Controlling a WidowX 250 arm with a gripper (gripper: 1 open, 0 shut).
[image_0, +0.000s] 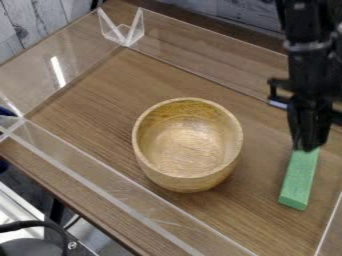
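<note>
The black gripper at the right hangs above and behind a green block, apart from its lower part; it is motion-blurred, and its fingertips look narrow, with nothing visible between them. The green block lies lengthwise on the wooden table at the right front.
A round wooden bowl stands at the centre, left of the block. A clear container sits at the back left. A dark blue object lies partly behind the clear panel at the far left edge. The table's left half is mostly clear.
</note>
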